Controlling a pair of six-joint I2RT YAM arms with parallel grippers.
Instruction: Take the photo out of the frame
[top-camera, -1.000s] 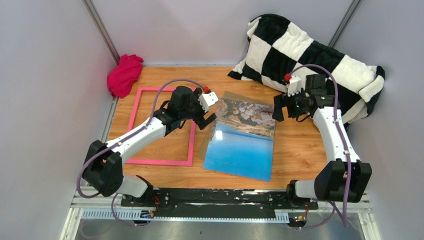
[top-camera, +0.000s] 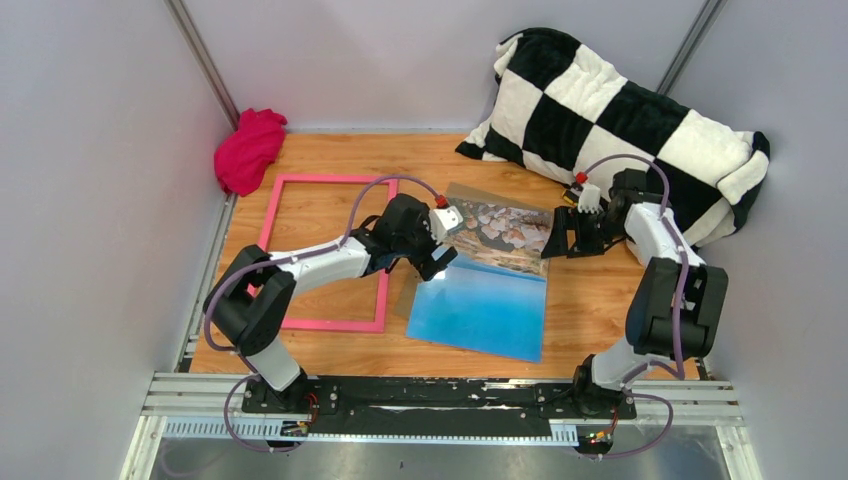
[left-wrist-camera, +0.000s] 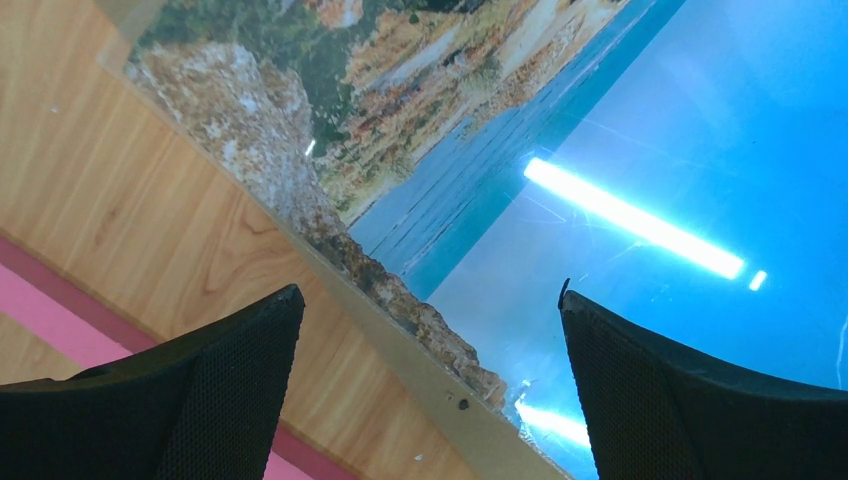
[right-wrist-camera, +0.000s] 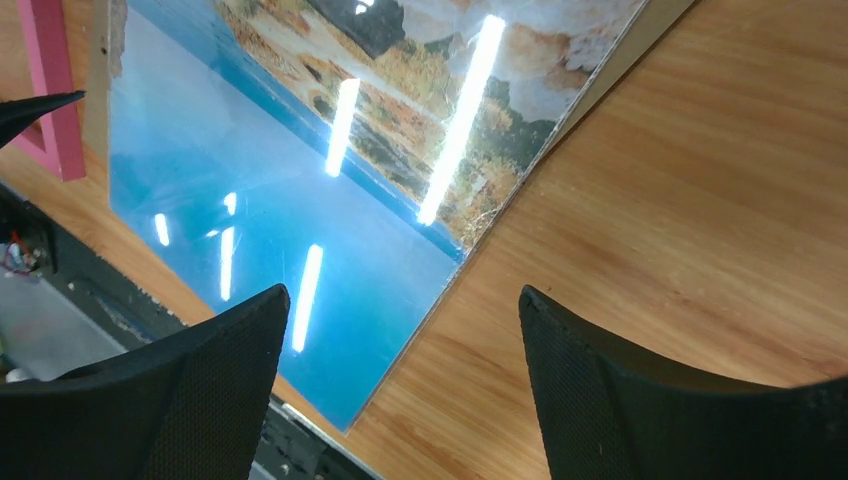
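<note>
A photo of rocks and blue sea (top-camera: 475, 310), under a glossy clear sheet, lies on a brown backing board (left-wrist-camera: 440, 410) on the table. The empty pink frame (top-camera: 380, 305) lies left of it. My left gripper (top-camera: 437, 262) is open over the photo's left edge; in the left wrist view its fingers straddle that edge with nothing held. My right gripper (top-camera: 568, 235) stands open at the photo's upper right edge, with the photo and bare wood below its fingers in the right wrist view.
A checkered pillow (top-camera: 610, 120) fills the back right, and a red cloth (top-camera: 245, 150) lies at the back left. Bare wood (top-camera: 590, 310) is right of the photo.
My left gripper has moved rightward and down in the top view, onto the photo's left edge. The right arm has bent, its gripper shifting slightly down. The photo lies where it was.
</note>
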